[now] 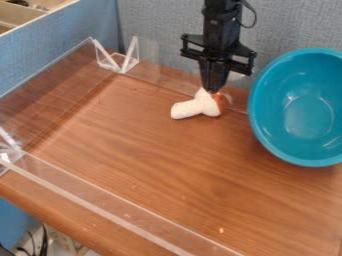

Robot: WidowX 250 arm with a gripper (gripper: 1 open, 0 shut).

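My black gripper [214,79] hangs near the back wall, its fingers just above a small white object [191,106] with an orange-brown end that lies on the wooden table. Whether the fingers touch it or are open is too small to tell. A blue bowl [295,140] stands to the right of the object.
Clear plastic edging runs round the wooden table [160,180], with white corner brackets [116,58] at the back left. A grey wall stands behind, a light blue panel at the left. The middle and front of the table are clear.
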